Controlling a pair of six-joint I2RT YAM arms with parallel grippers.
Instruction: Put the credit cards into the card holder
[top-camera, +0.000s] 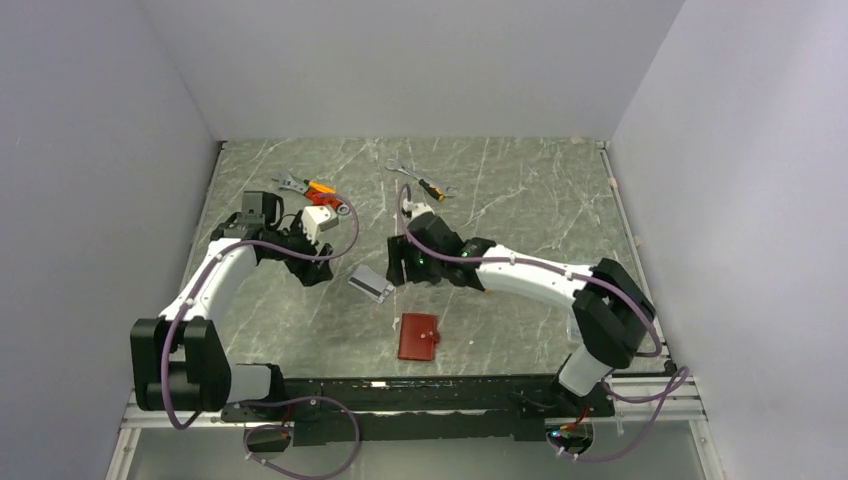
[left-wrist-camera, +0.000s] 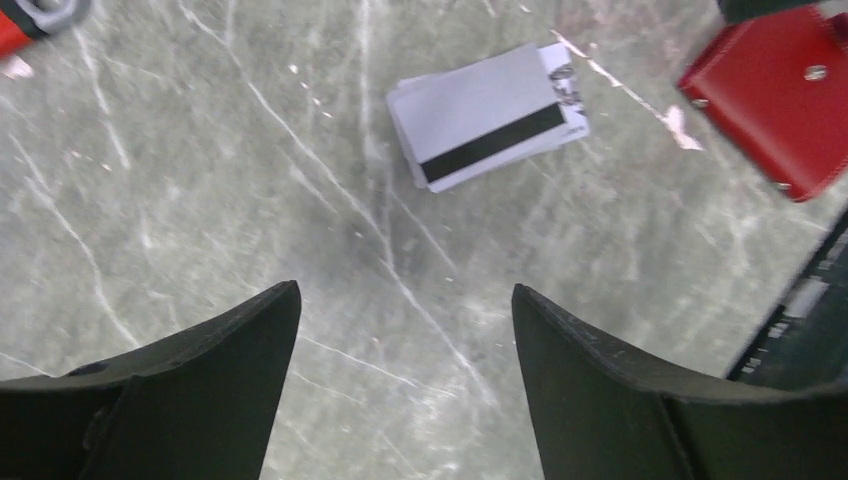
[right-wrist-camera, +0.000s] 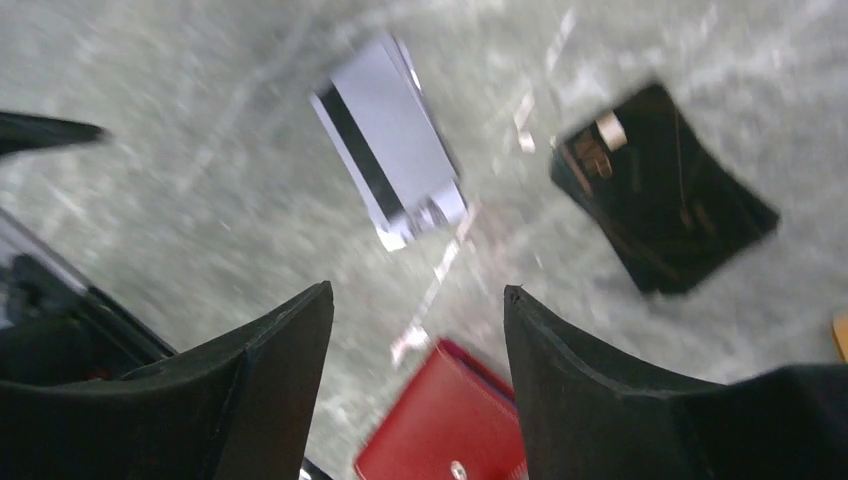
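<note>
A small stack of grey-white cards (top-camera: 371, 283) with a black stripe lies flat on the table between the two arms. The same cards (left-wrist-camera: 490, 115) show ahead of my left gripper, whose fingers stand apart with nothing between them. In the right wrist view the cards (right-wrist-camera: 388, 135) lie beyond my right gripper, also open and empty. The red-brown card holder (top-camera: 418, 337) rests closed near the table's front edge, partly behind a finger in the right wrist view. Several dark cards (right-wrist-camera: 670, 190) lie to the right there; the right arm mostly covers them from above.
Pliers and a wrench with red and orange handles (top-camera: 322, 197) lie at the back left. Another wrench and screwdriver (top-camera: 420, 180) sit at the back middle. The back right of the table is clear.
</note>
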